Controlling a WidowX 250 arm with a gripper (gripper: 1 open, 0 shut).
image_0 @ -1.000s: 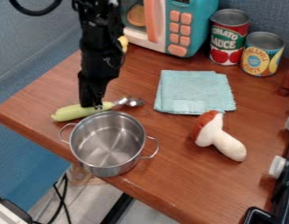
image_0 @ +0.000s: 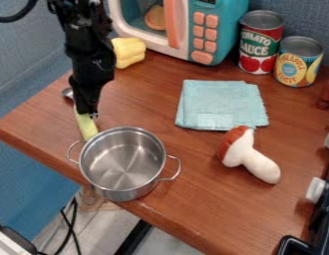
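Note:
My black gripper [image_0: 86,108] hangs at the left of the table, over a pale yellow-green long object [image_0: 86,126] that lies behind the steel pot [image_0: 122,164]. The fingertips are at its top end; whether they are closed on it is unclear. A metal piece [image_0: 69,93], probably the spoon, shows just left of the gripper, partly hidden.
A folded light-blue cloth [image_0: 222,104], a red-and-white soft toy [image_0: 250,156], two cans [image_0: 260,42] [image_0: 299,62], a toy microwave [image_0: 180,25] and a yellow bell pepper [image_0: 129,52] share the wooden table [image_0: 207,219]. A black appliance [image_0: 310,219] lines the right edge.
My gripper has moved left from above the pot's back. The long object has turned so that its free end points to the front, and the spoon has shifted left with it.

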